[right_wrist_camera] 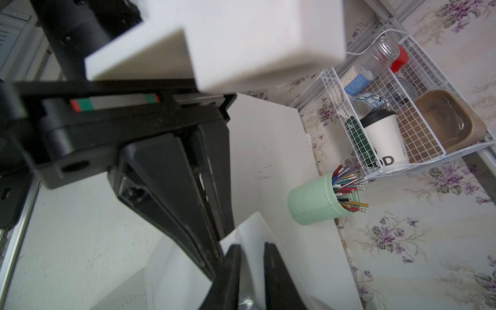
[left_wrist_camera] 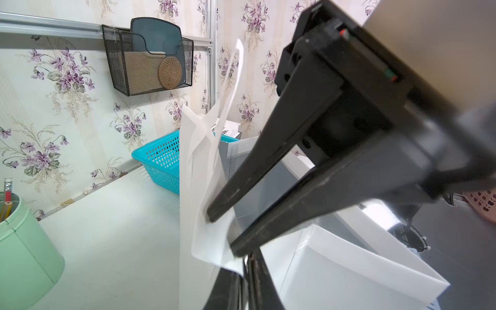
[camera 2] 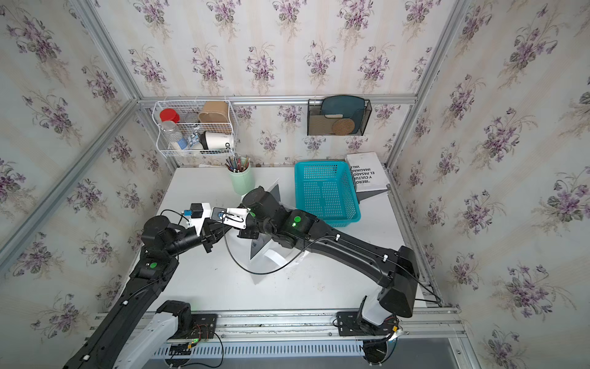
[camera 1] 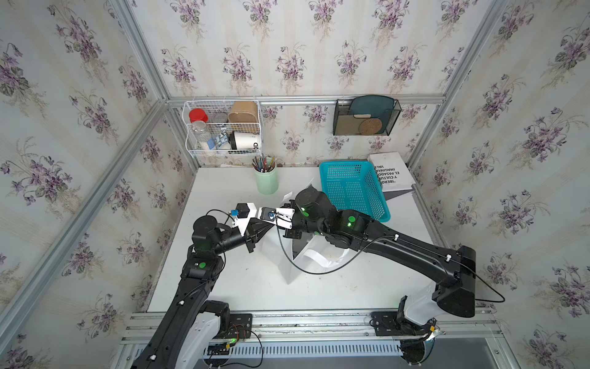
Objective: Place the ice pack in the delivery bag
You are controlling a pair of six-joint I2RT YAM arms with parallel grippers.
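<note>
The white delivery bag stands mid-table, largely hidden by the arms in both top views. My left gripper is at its upper edge, fingertips close together on either side of thin white material; whether it grips is unclear. My right gripper reaches in from the right to the same edge, fingers apart with white bag material behind or between them. The two grippers almost meet, the right one just above the left in the left wrist view. I cannot make out the ice pack.
A turquoise basket lies behind right, beside a white book. A green pen cup stands at the back. A wire rack hangs on the wall. The table's front left is clear.
</note>
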